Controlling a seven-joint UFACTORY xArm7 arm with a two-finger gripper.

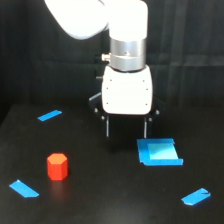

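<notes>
A red block point(57, 167), six-sided as seen from here, sits alone on the dark table at the left front. To its right, a pale square with a blue tape border point(150, 161) lies flat on the surface. My gripper point(126, 132) hangs from the white arm, farther back than the block. Its two thin fingers stand well apart, so it is open, and nothing shows between them. The right finger appears close to the square's left back corner in this view; its exact height above the table is hard to judge.
Single strips of blue tape lie at the back left point(49, 115), front left point(24, 188) and front right point(196, 197). The dark table point(110, 190) is bare between the red block and the taped square. A dark curtain hangs behind.
</notes>
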